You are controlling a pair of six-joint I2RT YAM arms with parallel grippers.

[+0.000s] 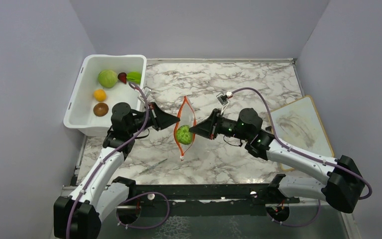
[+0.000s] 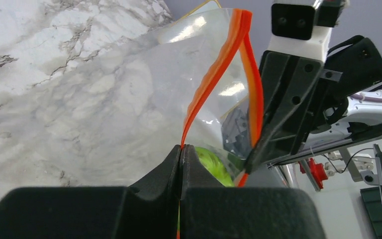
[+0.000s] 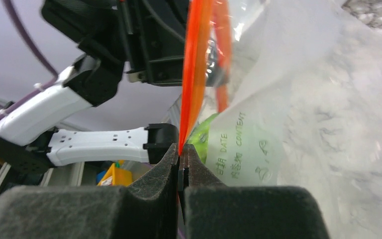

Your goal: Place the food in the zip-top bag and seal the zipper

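Observation:
A clear bag with an orange zipper rim (image 1: 180,104) stands open between my grippers, a green cabbage-like ball (image 1: 184,134) in its lower part. My left gripper (image 1: 177,119) is shut on the bag's left rim, whose orange strip runs into the fingertips (image 2: 181,149) in the left wrist view. My right gripper (image 1: 192,129) is shut on the opposite rim, with the orange strip (image 3: 193,89) entering its tips in the right wrist view. Printed writing shows on the bag's film.
A white bin (image 1: 73,99) at back left holds several foods. A thin grey pen-like item (image 1: 153,166) lies at front left. A framed board (image 1: 301,124) lies at right. The back middle of the marble table is clear.

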